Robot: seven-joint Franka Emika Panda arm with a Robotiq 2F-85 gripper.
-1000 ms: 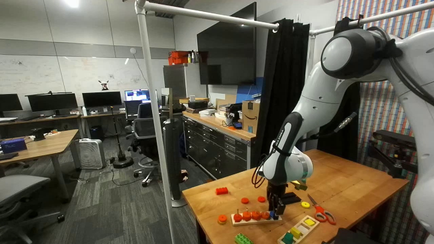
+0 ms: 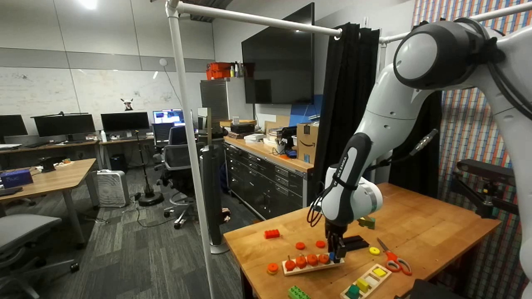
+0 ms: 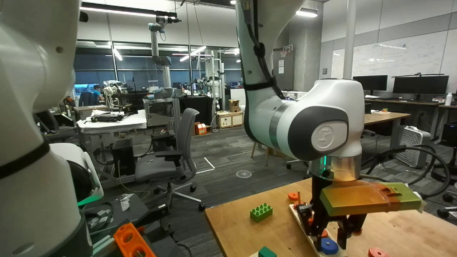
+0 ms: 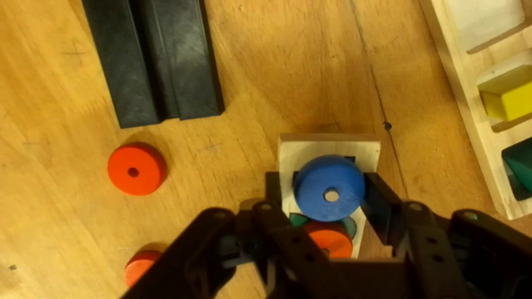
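Note:
A pale wooden peg board (image 2: 311, 267) carries orange-red discs (image 2: 312, 259) in a row, with a blue disc (image 4: 329, 188) on its end peg. At that end my gripper is shut on the board, one finger along each long side. A strip of bare board shows between the left finger and the blue disc; the right finger (image 4: 378, 199) stands close against the disc. In exterior view 2 the blue disc (image 3: 329, 246) sits between the fingers. Most of the row is hidden in the wrist view.
Loose red discs (image 4: 137, 168) and a black block (image 4: 157, 60) lie near the gripper. A wooden shape tray (image 2: 366, 281), red scissors (image 2: 396, 261), a yellow disc (image 2: 374, 251) and a green brick (image 2: 298, 292) lie around. The table's far right is clear.
The gripper has shifted slightly left in exterior view 1, and the peg board has moved with it. The board's blue end now sits higher in view, so the board looks slanted.

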